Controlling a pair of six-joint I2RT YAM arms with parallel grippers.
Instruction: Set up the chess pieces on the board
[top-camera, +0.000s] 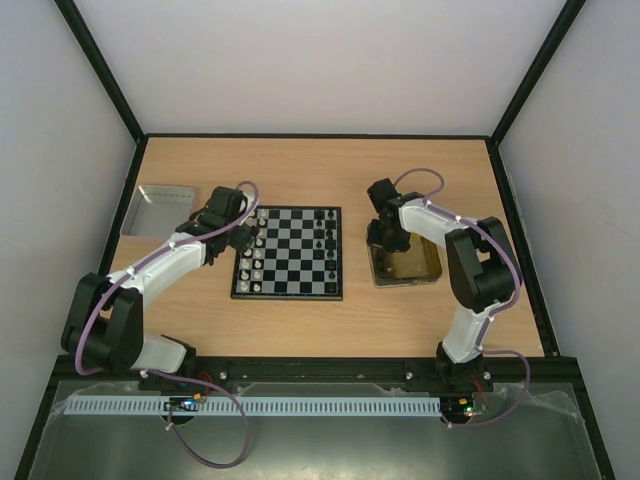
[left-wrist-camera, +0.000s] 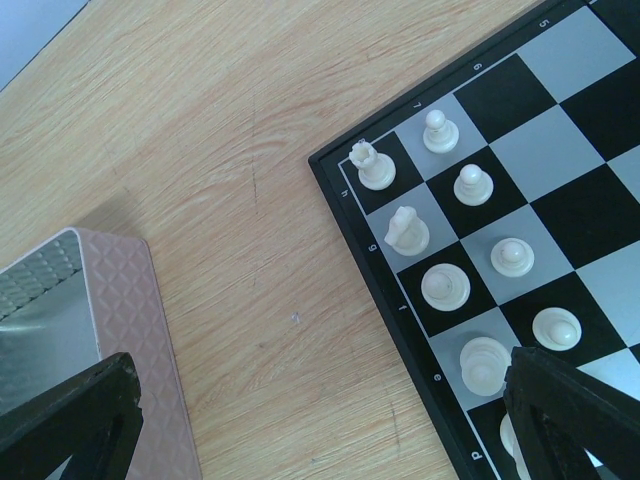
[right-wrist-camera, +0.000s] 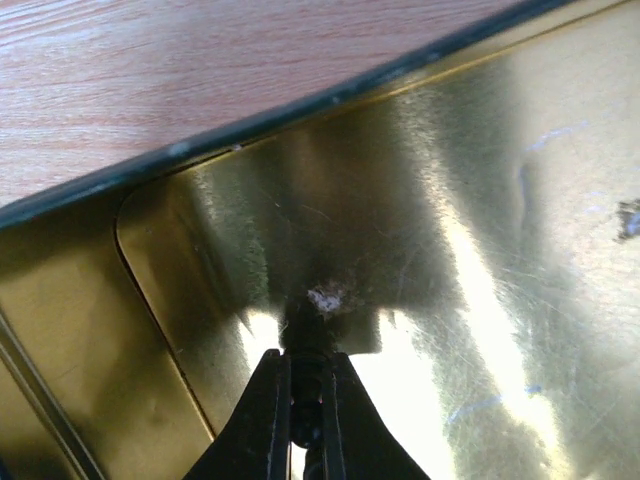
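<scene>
In the right wrist view, my right gripper is shut on a black chess piece, low inside the gold tin; the fingers cover most of the piece. The chessboard lies left of the tin, with white pieces along its left side and black ones along its right. Seen from the left wrist, a white rook, a white knight and several white pawns stand upright on their squares. My left gripper is open above the board's left edge, nothing between its fingers.
An empty-looking light box with pink quilted walls sits at the far left, close to the left gripper. The tin's dark rim rises beside the right gripper. Bare table spreads behind the board.
</scene>
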